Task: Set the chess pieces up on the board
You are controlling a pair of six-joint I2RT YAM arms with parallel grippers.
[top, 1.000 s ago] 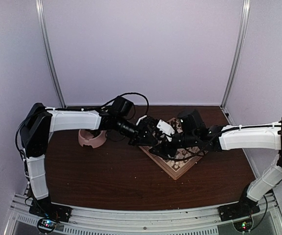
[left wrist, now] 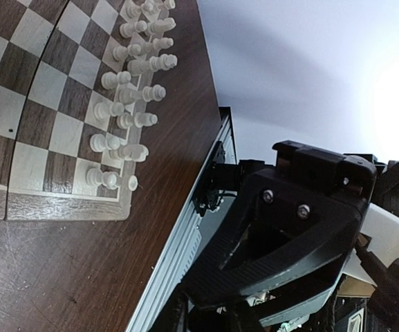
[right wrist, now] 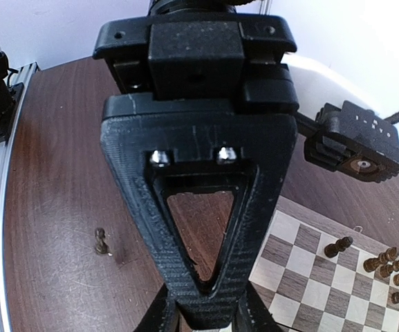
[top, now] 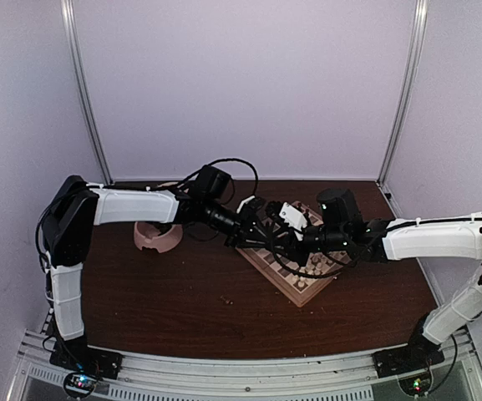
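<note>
The wooden chessboard (top: pixel 276 274) lies under both arms, partly hidden. Along one edge in the left wrist view stand white pieces (left wrist: pixel 108 142) in two rows; dark pieces (right wrist: pixel 337 246) stand near the opposite edge in the right wrist view. One dark piece (right wrist: pixel 101 241) is off the board on bare table. Over the board my left gripper (top: pixel 267 239) and right gripper (top: pixel 287 246) meet tip to tip. The right one is shut, but nothing can be made out between its fingers. The left one's tips are lost in dark overlap, so its opening cannot be judged.
A pink round container (top: pixel 158 239) stands partly hidden under the left forearm. The table's front and right parts (top: pixel 165 309) are bare apart from the loose piece. Black cables loop close around both grippers.
The right arm has shifted slightly to the right, and the left has edged right too; their grippers remain together. The loose piece now shows on the bare table in front of the board.
</note>
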